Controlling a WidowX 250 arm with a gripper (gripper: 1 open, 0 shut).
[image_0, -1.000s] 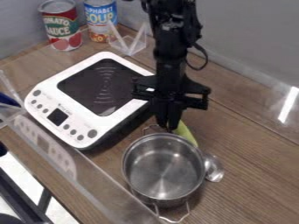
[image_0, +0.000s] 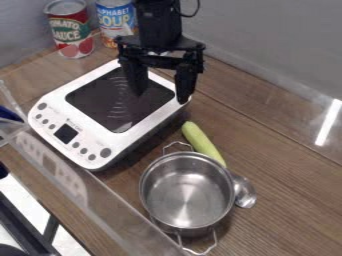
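My black gripper (image_0: 159, 72) is open and raised over the back part of a white hot plate (image_0: 83, 131) with a dark square top. A steel pot (image_0: 185, 197) with wire handles stands at the lower middle. A green elongated object (image_0: 202, 144) lies just behind the pot, with a metal utensil (image_0: 243, 191) partly visible at the pot's right side.
A tomato sauce can (image_0: 71, 35) and an alphabet soup can (image_0: 115, 16) stand at the back left. The wooden counter (image_0: 274, 145) is clear on the right, up to the back wall. A transparent edge runs across the lower left.
My gripper has moved up and back, away from above the green object and pot to above the hot plate. The objects on the counter have not visibly moved.
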